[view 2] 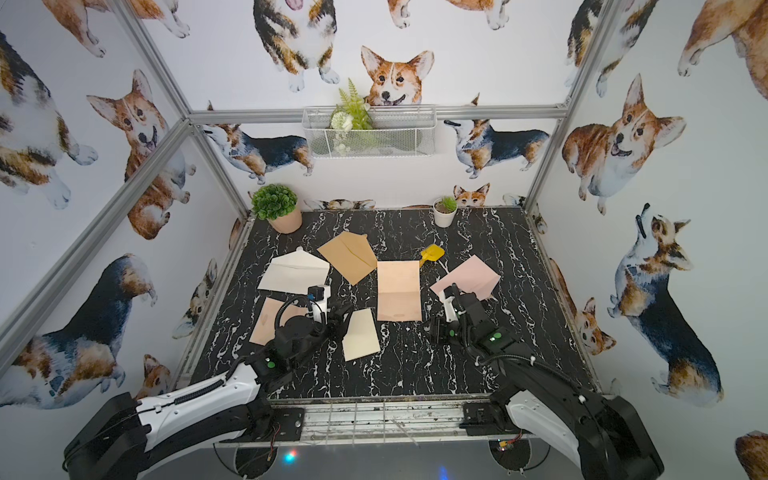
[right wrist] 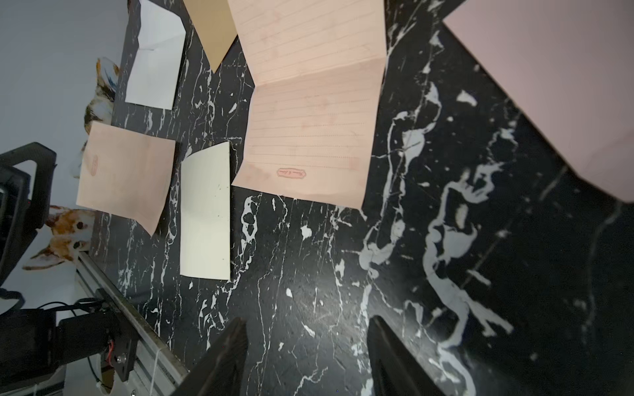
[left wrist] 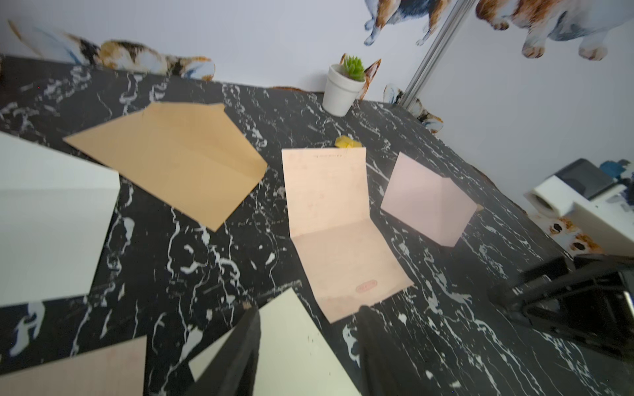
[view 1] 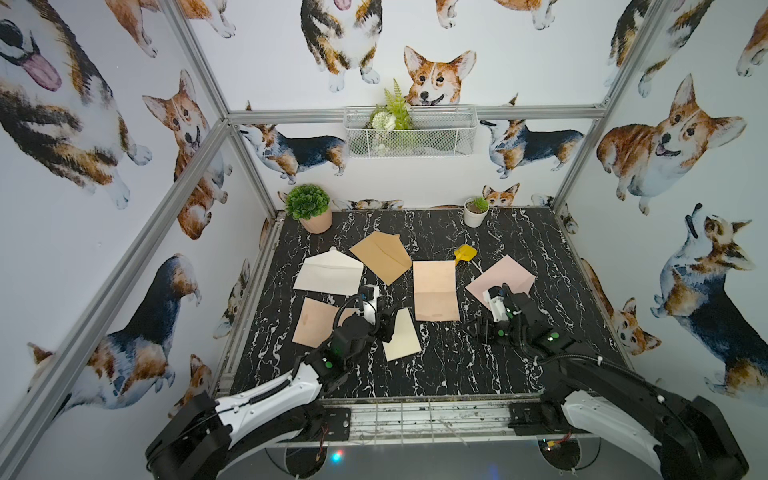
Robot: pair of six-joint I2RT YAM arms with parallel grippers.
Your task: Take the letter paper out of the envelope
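The pink envelope (view 1: 505, 277) lies flat at the right of the table; my right gripper hovers over bare table by its near edge, fingers apart and empty. Left of it, a creased, lined peach letter sheet (right wrist: 307, 128) lies unfolded. A cream sheet (left wrist: 290, 349) is nearer the front, beneath my left gripper, whose fingers are parted with nothing visibly held. A second peach sheet (right wrist: 125, 171) lies to the left, partly covered by my left arm in the top views. Farther back are a white envelope (view 1: 328, 273) and a brown envelope (view 1: 381, 256).
A yellow scoop-like item (view 1: 465, 253) lies behind the lined sheet. Two potted plants, a large one (view 1: 309, 208) and a small one (view 1: 475, 211), stand at the back edge. Bare table stretches across the front right. A wire basket (view 1: 409, 132) hangs on the back wall.
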